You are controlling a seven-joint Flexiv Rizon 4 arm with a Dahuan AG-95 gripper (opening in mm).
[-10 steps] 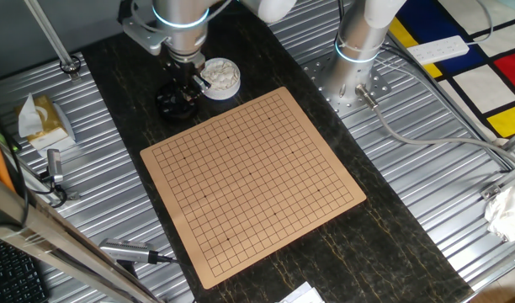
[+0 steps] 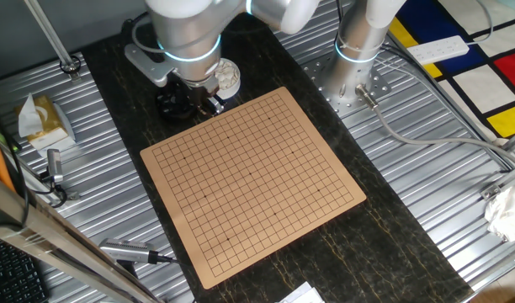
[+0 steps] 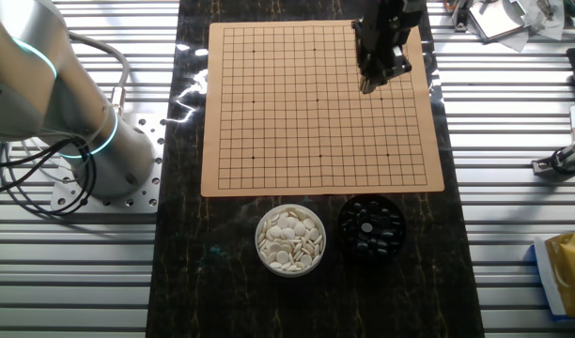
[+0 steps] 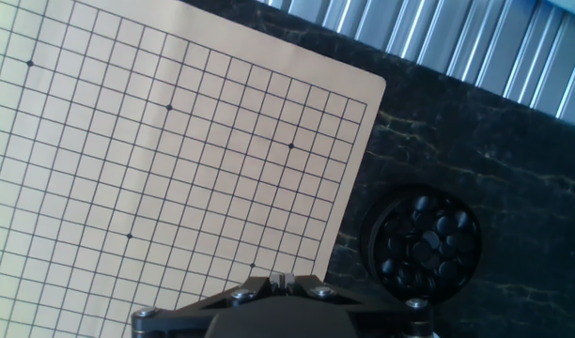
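Observation:
A tan Go board with a black line grid lies flat on the dark table, and no stones show on it. Along one side of it stand a white bowl full of white stones and a black bowl of black stones. In exterior view 2 my gripper appears above the board, pointing down. Its fingertips are close together at the bottom of the wrist view, where the gripper looks shut. Whether a small stone sits between the tips is too small to tell. The black bowl is to their right.
The arm's base stands beside the table. A tissue box and a small camera-like device are on the metal slats at the other side. White paper lies at the table's near end. The board's surface is clear.
My gripper has moved from near the bowls toward the board, shifting right and down in exterior view 1. The board and bowls look unmoved.

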